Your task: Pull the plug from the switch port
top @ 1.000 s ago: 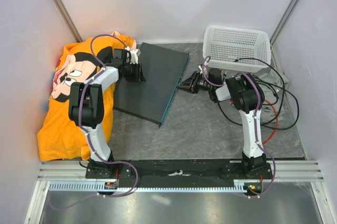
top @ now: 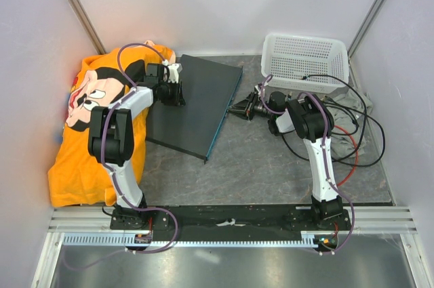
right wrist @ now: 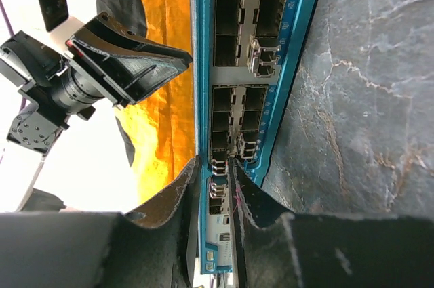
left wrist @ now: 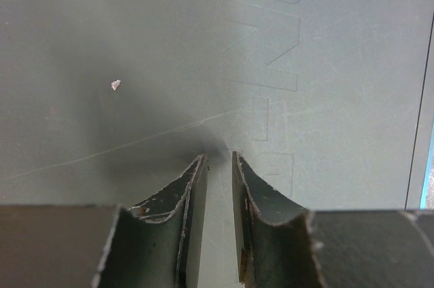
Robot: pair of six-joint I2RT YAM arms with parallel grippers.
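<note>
The dark switch (top: 193, 108) lies flat, its blue port face (right wrist: 305, 10) turned toward my right arm. Metal plug-like pieces (right wrist: 262, 57) sit in some ports. My right gripper is at the lower bank of ports, fingertips slightly apart over small metal pieces (right wrist: 220, 190); whether anything is between them is unclear. My left gripper is open just above the switch's top surface, with nothing between its fingers.
An orange cartoon cloth (top: 81, 159) lies at the left. A white basket (top: 305, 57) stands at the back right, with loose black and red cables (top: 356, 152) near it. The front middle floor is clear.
The right arm has shifted very slightly at the switch's port face. The left arm and switch look unchanged.
</note>
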